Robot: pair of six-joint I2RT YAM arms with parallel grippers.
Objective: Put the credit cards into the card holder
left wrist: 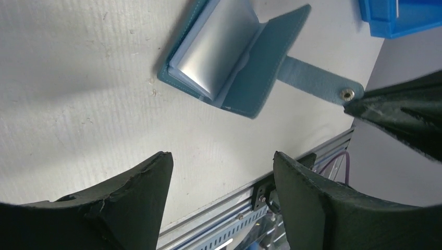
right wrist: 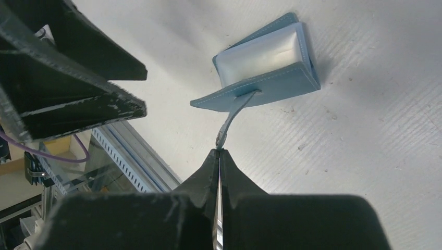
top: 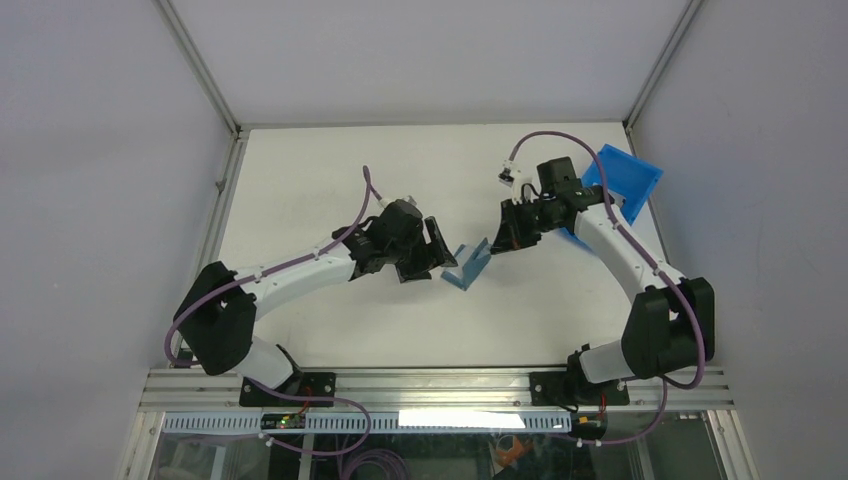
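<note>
The blue card holder (top: pixel 468 268) lies on the table between the two arms, its cover half raised and clear sleeves (left wrist: pixel 221 44) showing inside. From its cover runs a strap (right wrist: pixel 232 119) with a snap button, and my right gripper is shut on the strap's end. My left gripper stands open beside the holder, nothing between its fingers. In the top view, the left gripper (top: pixel 440 250) is just left of the holder and the right gripper (top: pixel 497 247) just right of it. No credit card can be made out clearly.
At the table's right rear sits a blue bin (top: pixel 630 182), partly covered by the right arm; its contents are mostly hidden. Free table surface (top: pixel 330 180) extends behind and in front of the arms. A metal rail (top: pixel 440 380) borders the front.
</note>
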